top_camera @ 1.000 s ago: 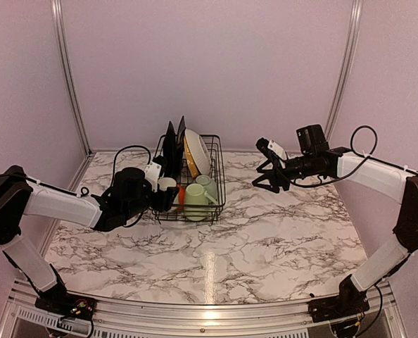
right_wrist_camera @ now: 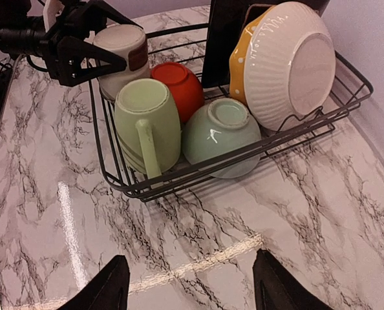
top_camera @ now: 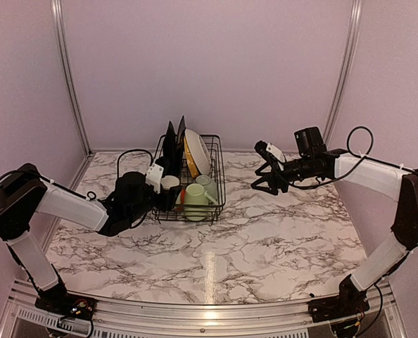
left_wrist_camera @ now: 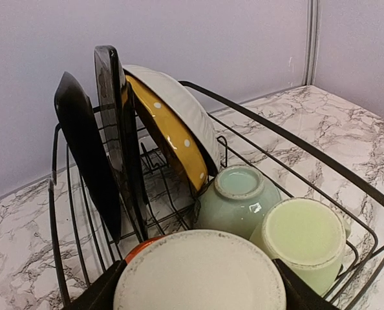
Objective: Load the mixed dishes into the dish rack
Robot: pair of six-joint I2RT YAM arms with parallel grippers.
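Observation:
At the front-left corner of the wire dish rack point(right_wrist_camera: 101, 145), a white cup point(left_wrist_camera: 202, 274) with a brown patch stands upside down. My left gripper is open, its fingers on either side of this cup. Beside the cup are an upturned red cup point(right_wrist_camera: 179, 87), a light green mug point(right_wrist_camera: 147, 123) and a pale green bowl point(right_wrist_camera: 221, 132). Two dark plates point(left_wrist_camera: 88, 148) lean upright behind them, near a yellow dotted bowl point(left_wrist_camera: 169, 132) and a white bowl point(right_wrist_camera: 302, 68). Away to the right of the rack, my right gripper point(top_camera: 260, 179) hangs open and empty.
The marbled table point(top_camera: 286, 246) is bare in front of the rack and to its right. Walls point(top_camera: 209, 77) close off the back and both sides. Rack wires rise close around the left gripper.
Over the last second my left gripper and the white cup have shifted slightly right. The left arm has settled a little since. My right arm has barely moved.

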